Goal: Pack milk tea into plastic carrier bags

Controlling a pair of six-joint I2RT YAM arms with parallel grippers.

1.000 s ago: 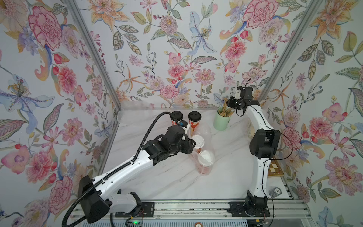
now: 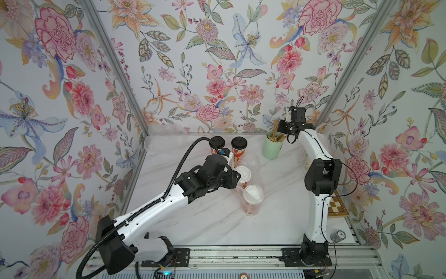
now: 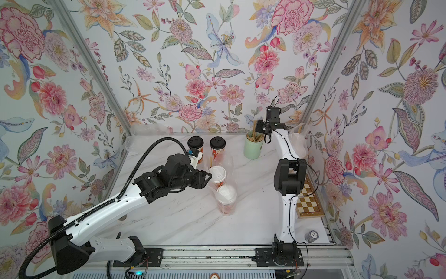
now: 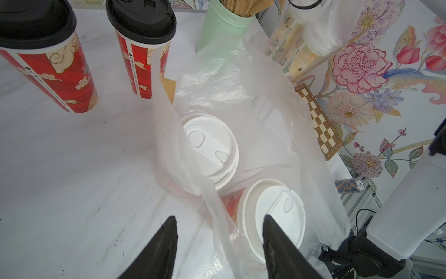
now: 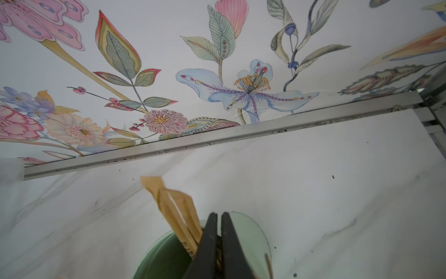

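Note:
In the left wrist view, a clear plastic bag (image 4: 278, 125) stands open around two cups, a farther white-lidded cup (image 4: 211, 144) and a nearer white-lidded cup (image 4: 278, 218). My left gripper is open; the bag's near edge passes across the gap, unheld. Two black-lidded red cups, the left one (image 4: 69, 79) and the right one (image 4: 144, 65), stand outside the bag. At the back, my right gripper reaches into a green holder (image 5: 250, 237) of paper-wrapped straws (image 5: 174, 211). Its fingers are nearly together on a straw, though the lower part is dark and hidden.
A clear plastic bag (image 2: 162, 139) lies at the back left. Along the right side are more cups (image 4: 302, 46), a checkered board (image 2: 337, 206) and a small can (image 2: 338, 236). The table's front middle is bare.
My right gripper has shifted slightly left, now at the straws' tops. The left arm, bag and cups have stayed put.

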